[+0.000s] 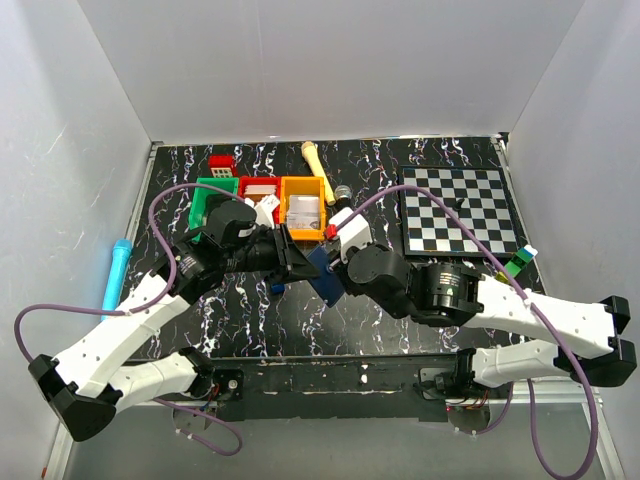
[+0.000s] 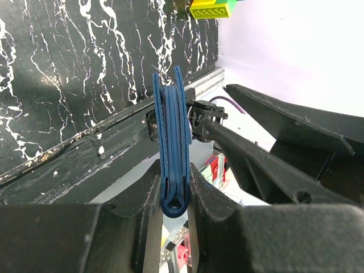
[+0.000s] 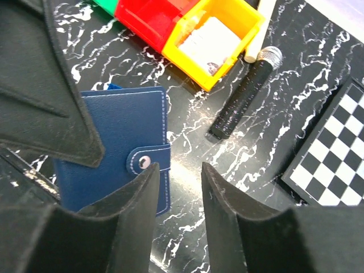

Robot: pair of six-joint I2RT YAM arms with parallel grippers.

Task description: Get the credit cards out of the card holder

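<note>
The dark blue card holder point(image 1: 326, 275) is gripped by my left gripper point(image 1: 303, 268), which is shut on its edge. Seen end-on in the left wrist view, the holder point(image 2: 173, 136) stands up from between the fingers, its layers pressed together. The right wrist view shows its broad face point(image 3: 116, 125) with a strap and a round snap point(image 3: 144, 162) lying across the edge. My right gripper is parted, nothing visible between its fingertips; its left finger overlaps the strap's lower part in view. Whether they touch cannot be told. No cards are visible.
Behind the grippers sit green, red and yellow bins point(image 1: 303, 238). A black microphone point(image 3: 245, 95) lies beside the yellow one. The chessboard point(image 1: 455, 210) is at the right, coloured blocks point(image 1: 517, 262) near it. Open tabletop lies in front.
</note>
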